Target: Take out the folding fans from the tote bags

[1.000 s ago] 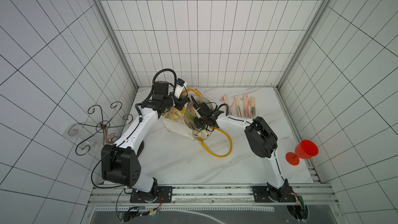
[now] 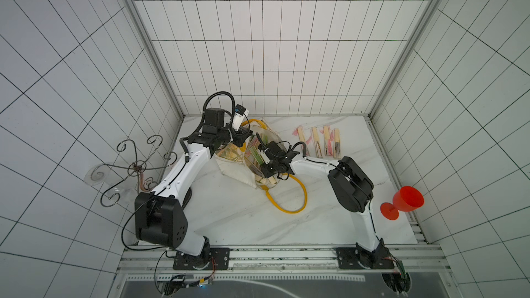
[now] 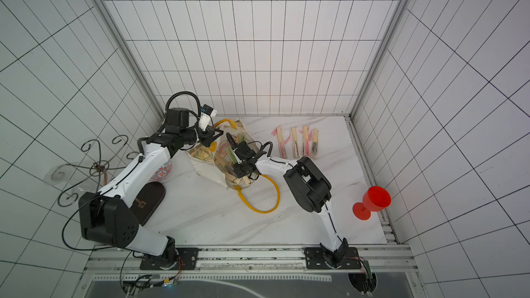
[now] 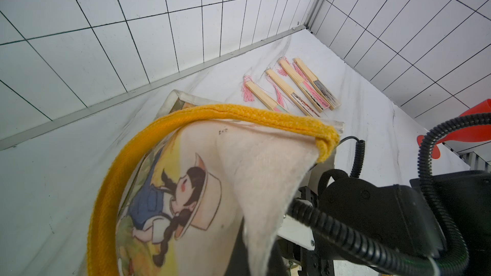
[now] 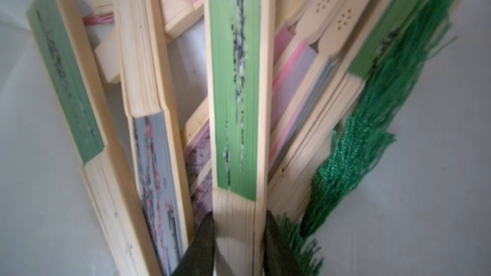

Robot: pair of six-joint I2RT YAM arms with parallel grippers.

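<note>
The cream tote bag (image 2: pixel 238 175) with yellow handles lies open on the table, several folding fans inside it. On its printed wall (image 4: pixel 204 199), my left gripper is shut, the thin cloth edge running between its fingers. My right gripper reaches into the bag, its part-open fingers (image 5: pixel 202 245) on either side of a green fan (image 5: pixel 237 97). Whether they press on it, I cannot tell. Around that fan lie another green fan (image 5: pixel 66 76), a grey-leaf fan (image 5: pixel 156 173) and a green tassel (image 5: pixel 353 138). Several closed fans (image 4: pixel 294 89) lie in a row right of the bag.
A red goblet (image 2: pixel 408 198) stands upright at the right. At the left are a dark metal scroll stand (image 2: pixel 136 168) and a dark flat case (image 3: pixel 148 203). A yellow handle (image 2: pixel 303 198) loops over the front table, where the marble surface (image 2: pixel 232 220) is mostly bare.
My right gripper has shifted slightly towards the front inside the bag, and the bag's front edge and handle have moved a little. My left arm has stayed put.
</note>
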